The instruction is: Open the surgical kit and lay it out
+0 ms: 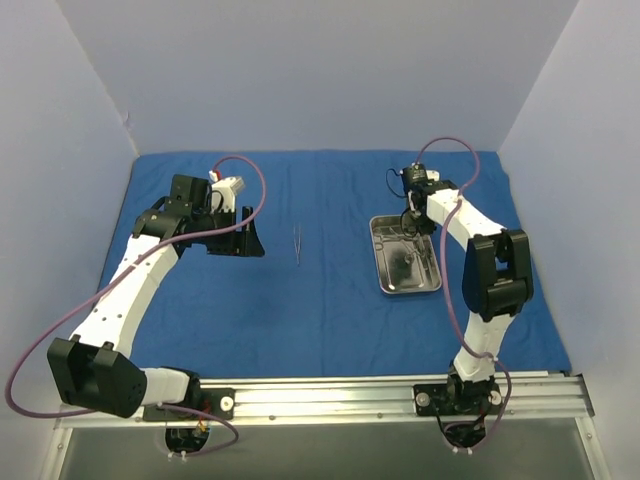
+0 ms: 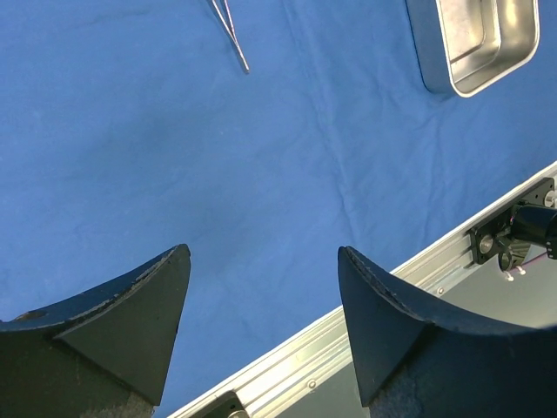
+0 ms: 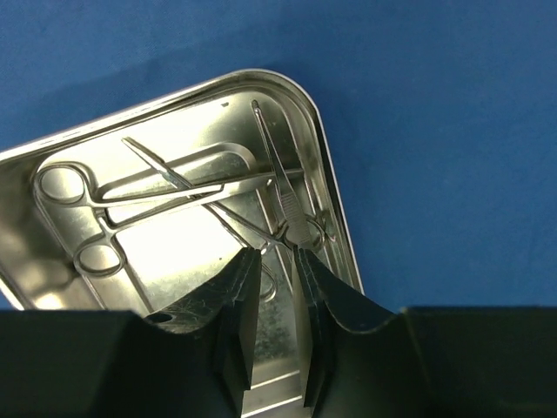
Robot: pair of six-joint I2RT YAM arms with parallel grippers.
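The metal tray [image 1: 381,262] stands right of centre on the blue cloth. Inside it, in the right wrist view, a scissor-like instrument [image 3: 157,207] with two finger loops lies across a second looped instrument [image 3: 165,167]. A slim pair of tweezers runs along the tray's right side. My right gripper is over the tray, its fingers part open, with those tweezers' lower end passing between them; I cannot tell whether they touch it. On the bare cloth lie tweezers [image 1: 298,245]. My left gripper hangs open and empty over the cloth left of them.
Blue cloth [image 1: 250,320] is clear in front of the tweezers and between them and the tray. A metal rail [image 1: 320,392] borders the front; grey walls [image 1: 320,80] enclose the back and sides.
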